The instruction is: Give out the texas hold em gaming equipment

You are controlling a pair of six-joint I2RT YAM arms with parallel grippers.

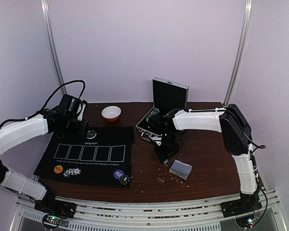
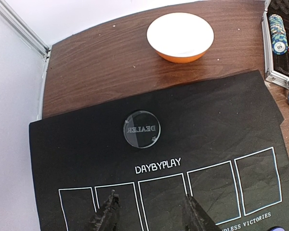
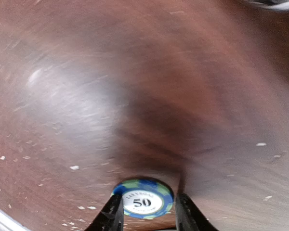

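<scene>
In the right wrist view a blue-and-green chip [image 3: 143, 199] marked 50 sits at the fingertips of my right gripper. The fingers stand apart on either side of it, with a narrow gap at the right finger. In the top view this gripper [image 1: 165, 160] is low over the table, left of a pale card deck [image 1: 180, 169]. My left gripper hovers over the black mat [image 2: 207, 113], parted, nothing between its fingers. A clear dealer button [image 2: 142, 129] lies on the mat. An orange chip [image 1: 58, 169], white chips [image 1: 72, 172], a purple chip [image 1: 118, 173] and black chips [image 1: 124, 179] lie along its front.
An open metal case [image 1: 170, 94] stands at the back, partly behind the right arm, with a row of blue chips [image 2: 278, 36] inside. A white-and-orange bowl [image 1: 111, 113] is behind the mat. Small pale flecks [image 1: 159, 180] dot the table's front.
</scene>
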